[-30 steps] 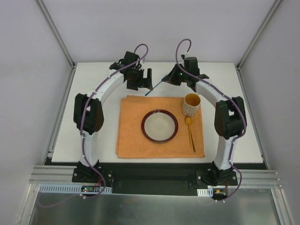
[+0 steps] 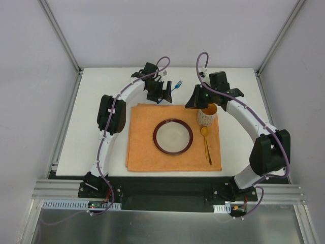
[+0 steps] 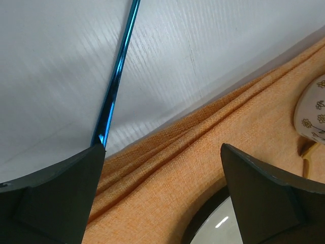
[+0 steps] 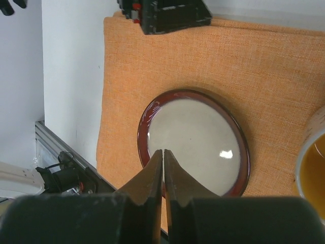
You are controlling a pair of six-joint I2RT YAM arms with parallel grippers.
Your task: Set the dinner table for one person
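Observation:
On the bare white table, just beyond the far edge of the orange mat [image 2: 142, 147], lies a blue fork [image 2: 177, 85]. Over its handle end hovers my left gripper [image 2: 161, 96], open; in the left wrist view the fork's handle [image 3: 118, 68] runs down to the tip of the left finger [image 3: 76, 185], and nothing is held. My right gripper is shut with nothing showing between its fingers, above the mat between plate and mug. A brown-rimmed plate [image 2: 172, 136] occupies the mat's middle. The patterned mug [image 2: 205, 119] stands upright at its right, a golden spoon [image 2: 204, 132] below it.
My right forearm [image 2: 247, 113] passes over the table's right side. White table [image 2: 91, 84] is free at the far left and along the back. The mat's far edge is folded in ridges [image 3: 203, 119].
The left gripper has moved slightly right and toward the mat, over the fork's handle end. The right gripper has left the fork's tines, coming nearer the mug. The fork has not visibly moved.

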